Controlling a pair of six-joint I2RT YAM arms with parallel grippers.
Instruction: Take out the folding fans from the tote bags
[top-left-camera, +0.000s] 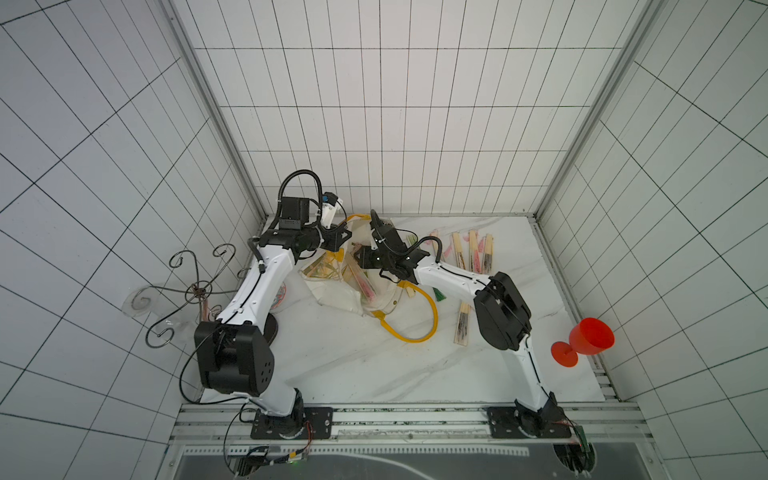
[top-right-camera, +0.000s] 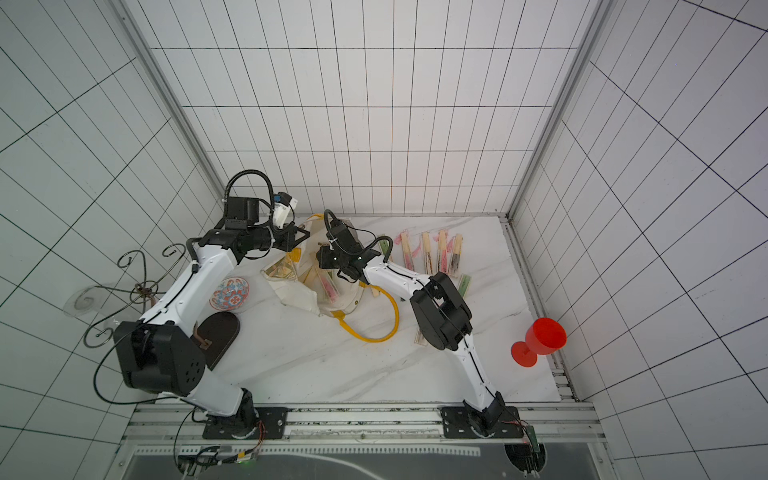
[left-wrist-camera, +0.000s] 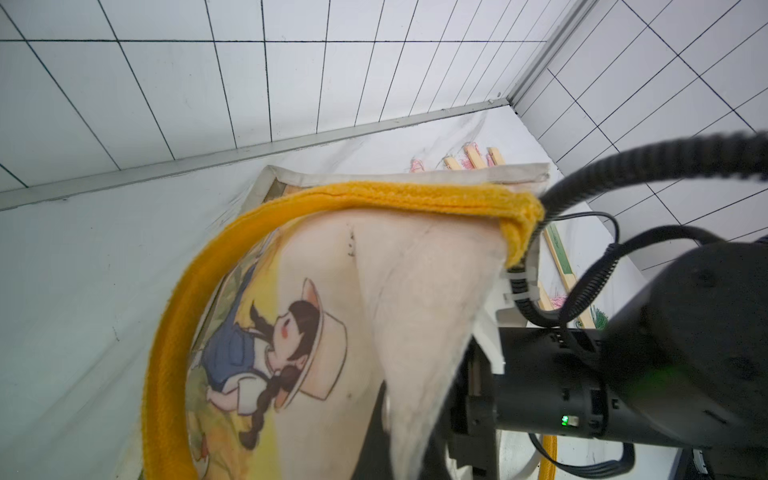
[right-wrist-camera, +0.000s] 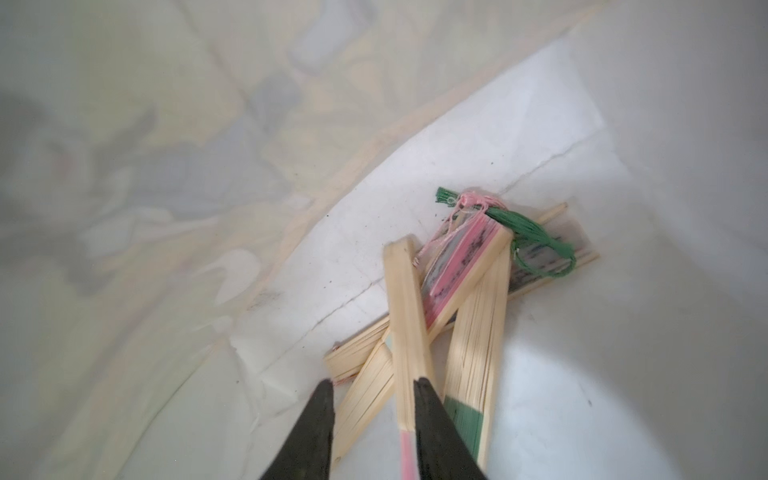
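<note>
The cream tote bag (top-left-camera: 336, 296) lies with its mouth open and yellow straps loose. My left gripper is shut on the fabric at its rim, pulling it to a point; a printed girl shows on the bag panel. Inside the bag, in the right wrist view, several folding fans (right-wrist-camera: 473, 344) lie crossed, with pink and green tassels. My right gripper reaches in, and a pale wooden fan (right-wrist-camera: 406, 308) with a pink part runs between its fingers, against the right one. From above, a pinkish fan (top-left-camera: 361, 280) slants beside the right gripper (top-left-camera: 364, 257).
Several fans (top-left-camera: 473, 249) lie on the table at right, another fan (top-left-camera: 462, 324) nearer the front. A red goblet (top-left-camera: 590, 336) stands at the right edge; a metal scroll stand (top-left-camera: 196, 294) is at left. The front middle is clear.
</note>
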